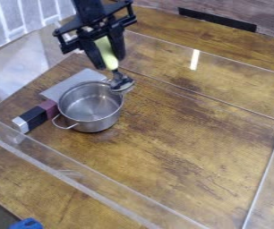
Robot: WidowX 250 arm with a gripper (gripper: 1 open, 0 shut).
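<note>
The black gripper [108,55] is at the upper left of the camera view, shut on a pale yellow-green object [107,54] with a shiny metal lower end, like a spoon or ladle. That metal end [120,84] hangs at the upper right rim of a steel pot [88,109] with wire handles; whether it touches the rim I cannot tell.
A cleaver-like utensil with a grey blade [72,82] and a dark handle [34,116] lies left of and behind the pot. A blue item [27,224] sits at the bottom left corner. The wooden tabletop [200,134] is clear to the right.
</note>
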